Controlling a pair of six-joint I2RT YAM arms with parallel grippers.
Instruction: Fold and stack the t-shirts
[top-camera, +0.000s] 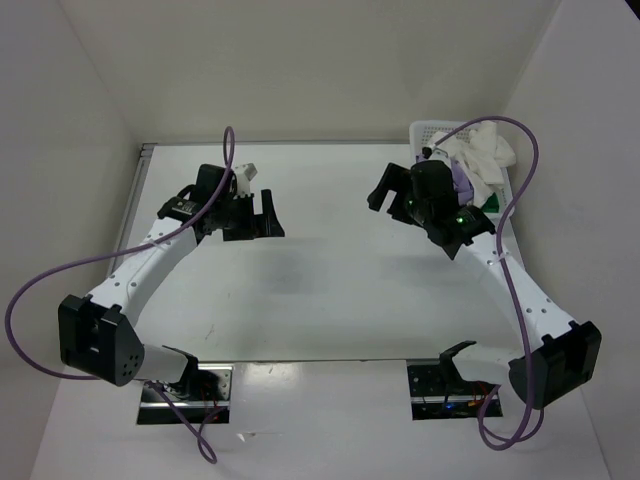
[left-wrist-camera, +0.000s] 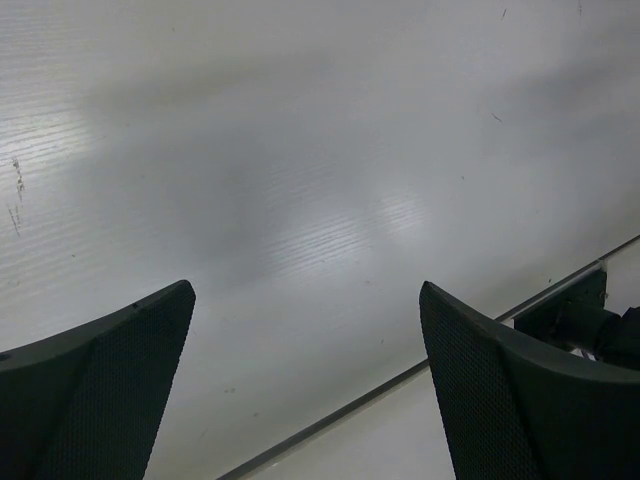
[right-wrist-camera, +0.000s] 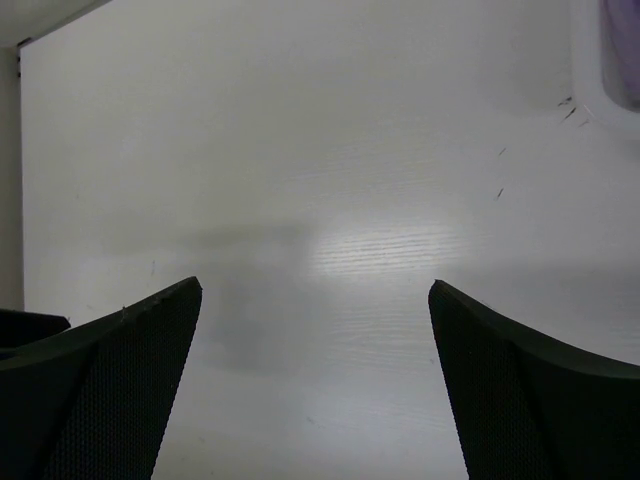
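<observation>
Clothes lie heaped in a white basket (top-camera: 424, 131) at the table's back right: a cream cloth (top-camera: 483, 152) on top, a purple cloth (top-camera: 462, 182) and a bit of green (top-camera: 490, 203) lower down. Whether each is a t shirt I cannot tell. Over the left part of the table, my left gripper (top-camera: 275, 215) is open and empty. My right gripper (top-camera: 377, 188) stands open too, left of the basket, with only bare table between its fingers in the right wrist view. That view catches a corner of the basket (right-wrist-camera: 588, 60) with purple cloth (right-wrist-camera: 625, 45) inside.
The white table (top-camera: 320, 290) is bare across its middle and front. Walls close in at the back and both sides. Purple cables (top-camera: 120, 252) loop along both arms, and the right forearm partly covers the basket.
</observation>
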